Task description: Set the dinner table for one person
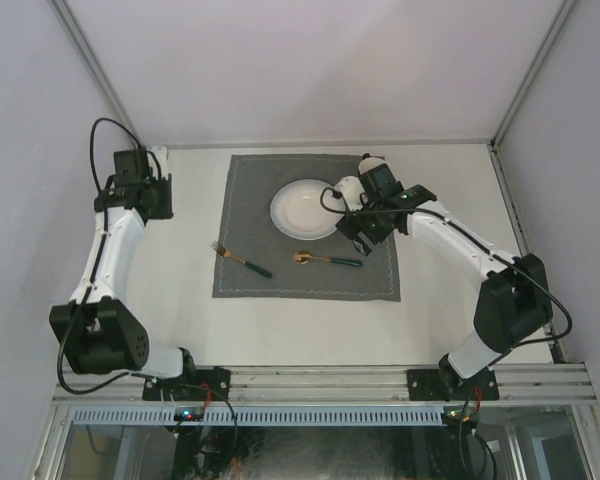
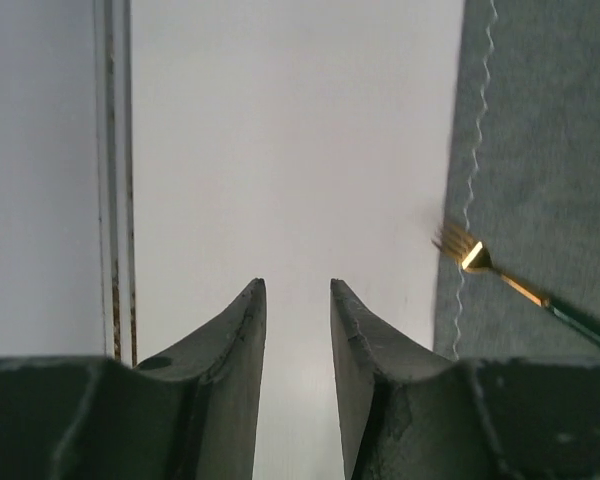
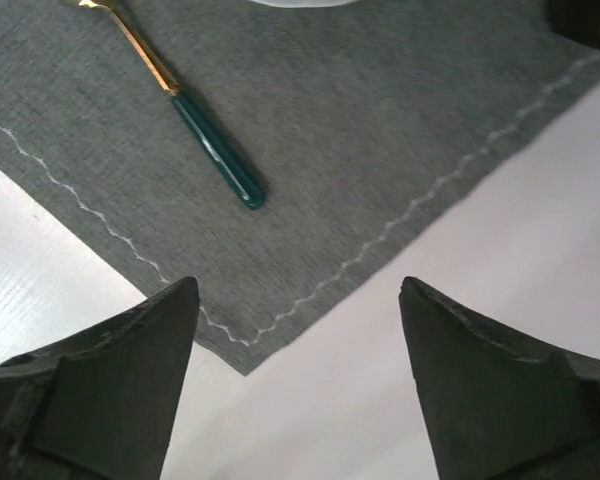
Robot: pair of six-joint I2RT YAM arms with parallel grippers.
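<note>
A grey placemat [image 1: 250, 190] holds a white plate [image 1: 302, 208], a fork [image 1: 242, 260] with green handle lower left, and a gold spoon [image 1: 328, 260] with green handle below the plate. A black mug [image 3: 580, 18] at the mat's upper right is mostly hidden behind the right arm in the top view. My right gripper is open over the mat's right part, near the spoon's handle, with nothing between its fingers. My left gripper is over bare table left of the mat, fingers a little apart and empty, the fork to its right.
The white table [image 1: 450, 175] is clear around the placemat, on both sides and along the front. Walls and metal rails bound it at the back and sides.
</note>
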